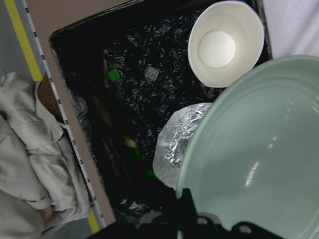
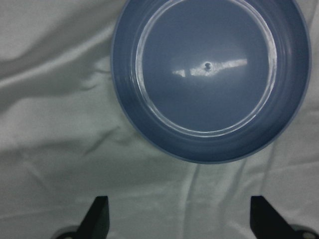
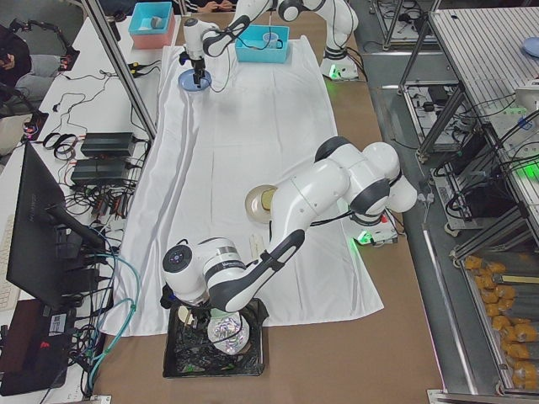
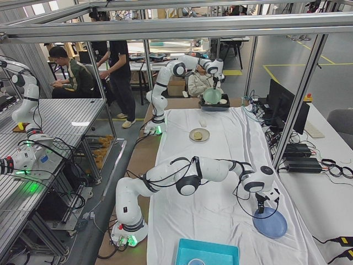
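Observation:
My left gripper grips the rim of a pale green plate [image 1: 249, 149] above a black lined tray [image 1: 129, 74]. Inside the tray are a white paper cup [image 1: 224, 45], crumpled foil [image 1: 172, 134] and small coloured bits. In the camera right view the green plate [image 4: 212, 95] is held tilted over the tray. My right gripper is open, above the cloth beside a blue plate [image 2: 204, 79], with nothing between its fingers.
A beige plate [image 4: 199, 138] with a yellow item lies mid-cloth, near a pale strip [image 3: 256, 246]. A turquoise bin [image 4: 207, 253] stands by the right arm. Monitor and cables line the side table.

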